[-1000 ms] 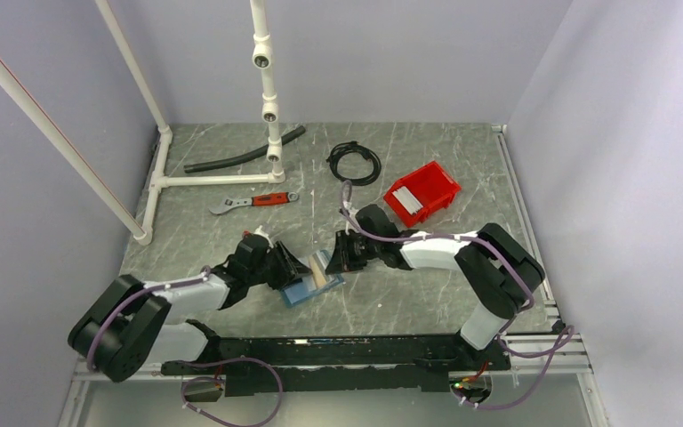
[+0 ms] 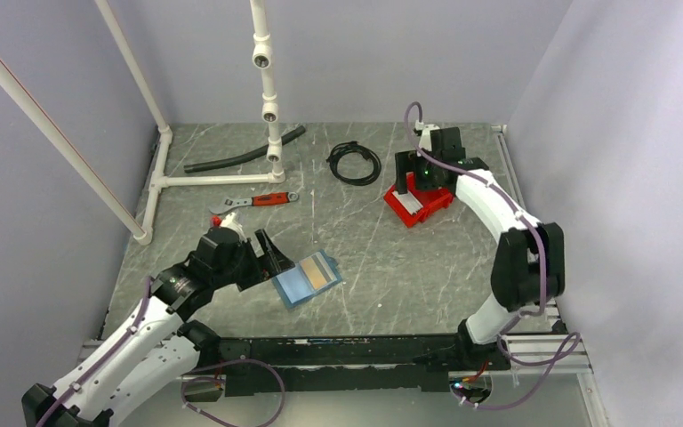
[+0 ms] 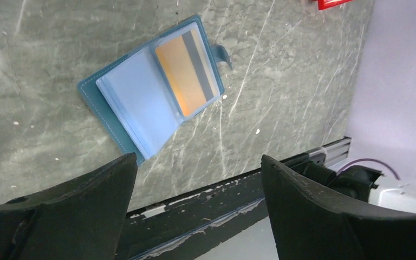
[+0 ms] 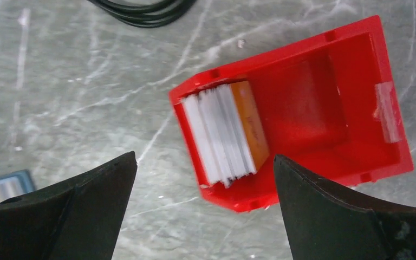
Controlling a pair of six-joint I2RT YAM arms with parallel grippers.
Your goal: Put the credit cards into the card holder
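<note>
The blue card holder (image 3: pixel 141 103) lies spread open on the table; one orange-tan card with a grey stripe (image 3: pixel 187 70) sits in its right-hand pocket. Beside the holder, above the table, my left gripper (image 2: pixel 276 253) is open and empty. Toward the back right stands a red bin (image 4: pixel 314 97). Several white-edged cards (image 4: pixel 219 132) are packed upright at its left end, with an orange-faced one (image 4: pixel 250 122) on the inner side. Over this bin hangs my right gripper, its fingers wide apart with nothing between them.
A coiled black cable (image 2: pixel 354 164) lies left of the bin. Farther left are a red-handled wrench (image 2: pixel 262 200), a dark tube (image 2: pixel 240 160) and a white pipe frame (image 2: pixel 213 180). Bare table separates the holder and the bin.
My right arm has swung from the card holder back and right to over the red bin. The left gripper has drawn back leftward and up, uncovering more of the holder.
</note>
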